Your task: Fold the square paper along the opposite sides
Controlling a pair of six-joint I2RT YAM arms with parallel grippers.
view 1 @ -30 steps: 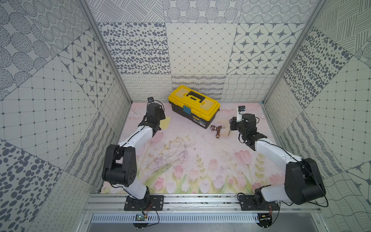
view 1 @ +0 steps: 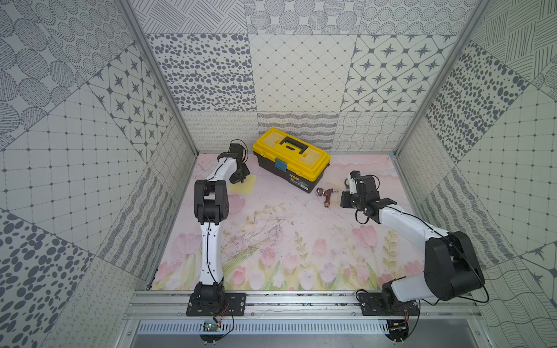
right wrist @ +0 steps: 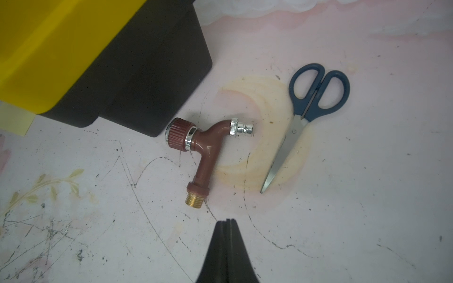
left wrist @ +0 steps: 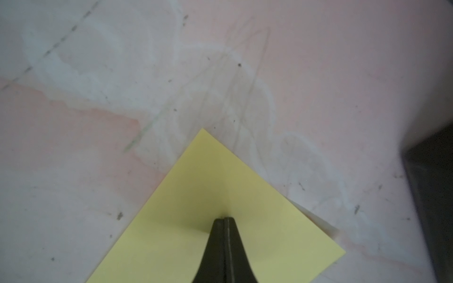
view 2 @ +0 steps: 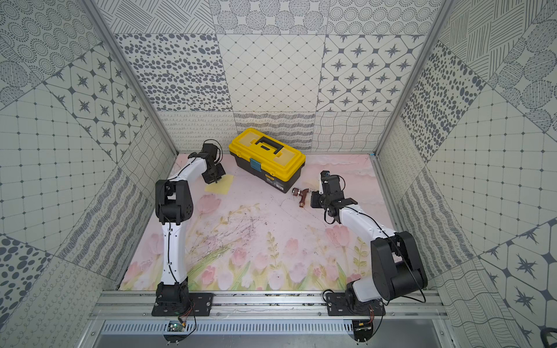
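The square yellow paper lies on the table at the far left, one corner pointing up in the left wrist view. Its right edge is lifted slightly off the table, with a shadow beneath. Over the paper, my left gripper is shut with its tips at or just above the sheet; no paper shows between them, and I cannot tell whether they touch it. From above, the left gripper covers part of the paper. My right gripper is shut and empty above bare table, well away from the paper.
A yellow and black toolbox stands at the back, just right of the paper. A brown tap and blue-handled scissors lie before the right gripper. The table's front and middle are clear.
My left arm has reached toward the back and its gripper has swung down over the paper. The right arm has shifted slightly toward the front left.
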